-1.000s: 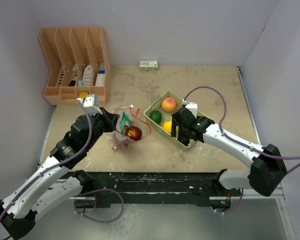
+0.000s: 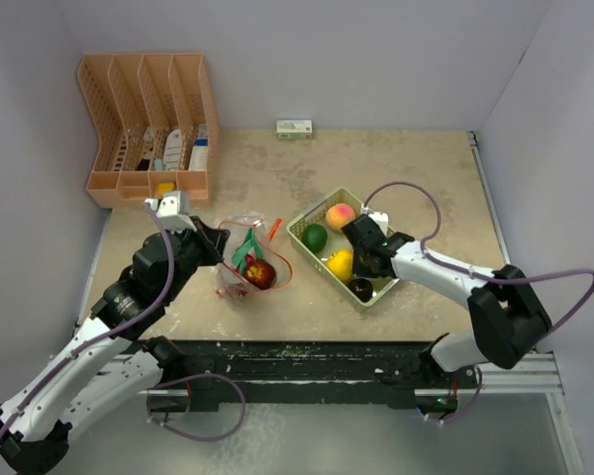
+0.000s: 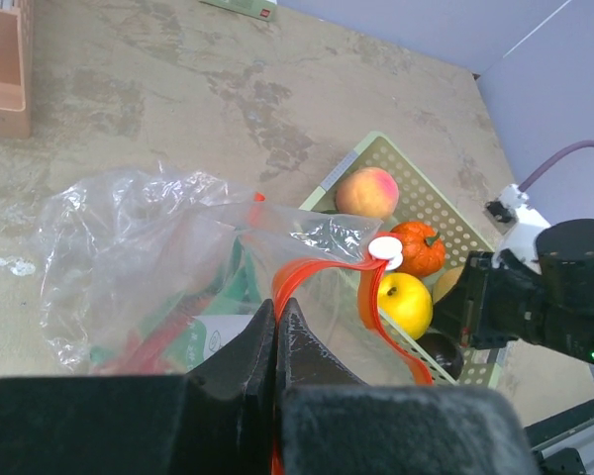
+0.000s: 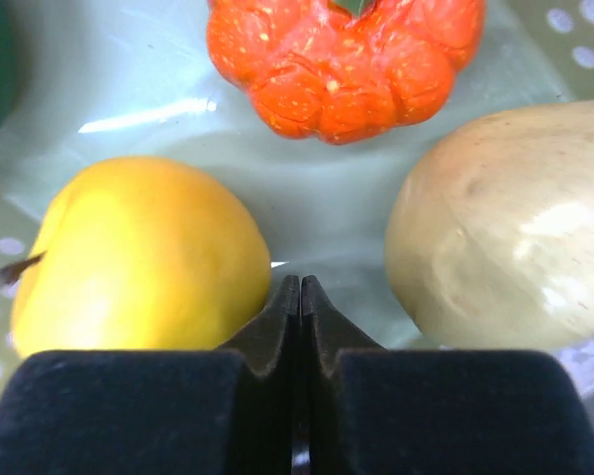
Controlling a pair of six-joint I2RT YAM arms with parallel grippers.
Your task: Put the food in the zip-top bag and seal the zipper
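In the right wrist view my right gripper is down in the green basket, fingertips together with nothing between them. The dark round fruit [image 2: 360, 290] lies outside those fingers, in the basket's near corner; the left wrist view also shows it [image 3: 441, 353]. Beside the fingertips are a yellow fruit [image 4: 144, 257] and a pale pear-like fruit [image 4: 505, 228], with an orange pumpkin [image 4: 346, 69] beyond. My left gripper is shut on the orange-red rim of the clear zip bag [image 3: 129, 267], whose mouth gapes open. A red fruit [image 2: 259, 273] is inside the bag.
The green basket [image 2: 302, 220] also holds a peach [image 2: 340, 215] and a dark green fruit [image 2: 314, 237]. A pink divided rack [image 2: 101, 183] stands at the back left, a small box [image 2: 294, 129] by the back wall. Bare table lies behind the bag.
My right gripper went lower into the basket, its fingers closing from wide apart until they met. Its fingers missed the dark round fruit, which is still lying in the near corner of the basket. The left arm shifted slightly with the bag's rim.
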